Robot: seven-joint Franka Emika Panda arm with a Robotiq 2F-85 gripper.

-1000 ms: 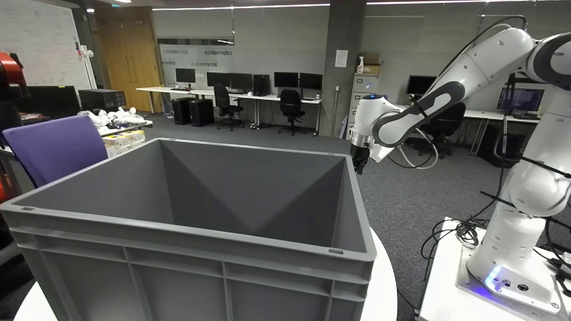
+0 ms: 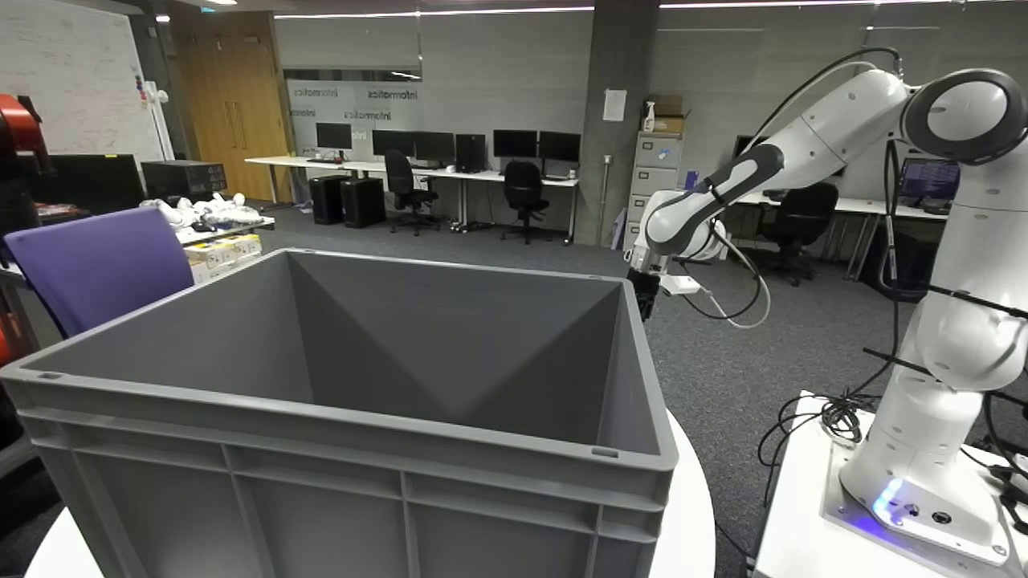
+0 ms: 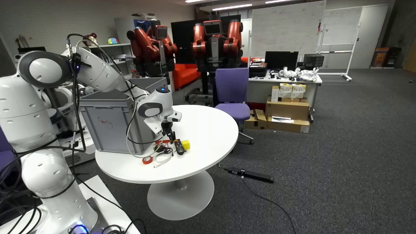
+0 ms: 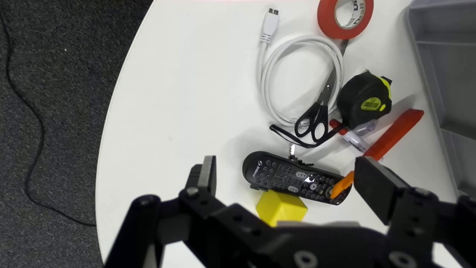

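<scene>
Above the small objects on the round white table (image 4: pixel 178 89), my gripper stands open with nothing held between its fingers. Between and below the fingertips, in the wrist view, lies a black remote control (image 4: pixel 294 178). A yellow block (image 4: pixel 280 208) touches or nearly touches its lower side. Over the remote's right end reaches the orange tip of a red-handled tool (image 4: pixel 395 134), partly covered by my right finger (image 4: pixel 377 187). In exterior view 1 the grey crate hides the tabletop objects.
The tall grey crate (image 3: pixel 117 128) stands close beside the objects. Near the remote are a black tape measure (image 4: pixel 363 100), scissors (image 4: pixel 317 114), a coiled white cable (image 4: pixel 267 80), a marker (image 4: pixel 355 140) and red tape (image 4: pixel 328 22). The table's left part in the wrist view is clear.
In exterior view 1 the arm has shifted left and its elbow dropped. The wrist has tilted, and the gripper sits slightly lower beside the crate. The crate has not moved.
</scene>
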